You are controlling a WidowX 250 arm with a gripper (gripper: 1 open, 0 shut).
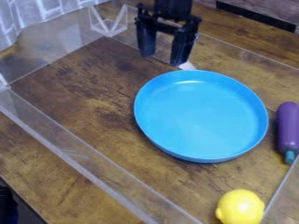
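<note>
The black gripper [163,51] is high at the top centre, above and behind a round blue plate [200,115], its two fingers spread open. A small pale object, partly hidden, lies on the wood just under its right side, behind the plate.
A purple eggplant-like toy [288,129] lies at the right edge and a yellow lemon-like toy [239,207] at the bottom right. Clear plastic walls border the wooden surface [65,96], which is bare on the left.
</note>
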